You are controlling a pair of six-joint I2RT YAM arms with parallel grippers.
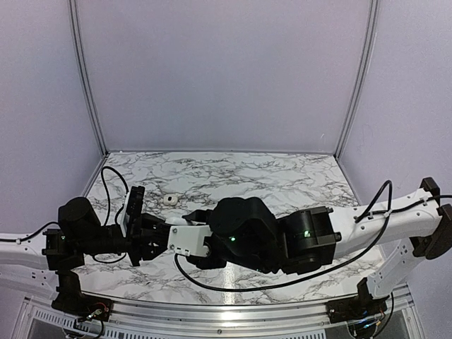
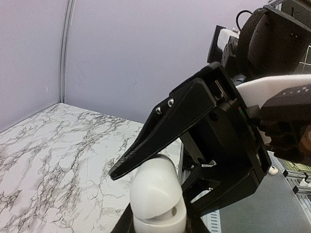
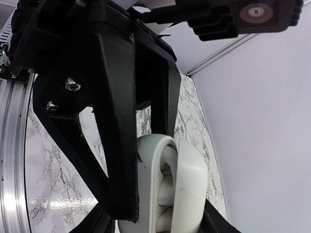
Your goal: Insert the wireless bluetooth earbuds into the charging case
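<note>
The white charging case (image 2: 155, 189) is held up off the table, with my left gripper shut on it. In the right wrist view, the left gripper's black fingers (image 3: 120, 160) clasp the case (image 3: 187, 189); its lid stands ajar, and rounded white shapes show in the gap. My right gripper reaches around the case from the other side. Its fingers (image 3: 212, 222) are parted, one to each side of the case, and I cannot make out firm contact. Only a sliver of the case (image 1: 176, 220) shows in the top view.
A small whitish piece (image 1: 170, 200) lies on the marbled table (image 1: 240, 173) behind the grippers. The back and right of the tabletop are clear. Both grippers stand very close together, and a black cable (image 1: 282, 286) loops below the right arm.
</note>
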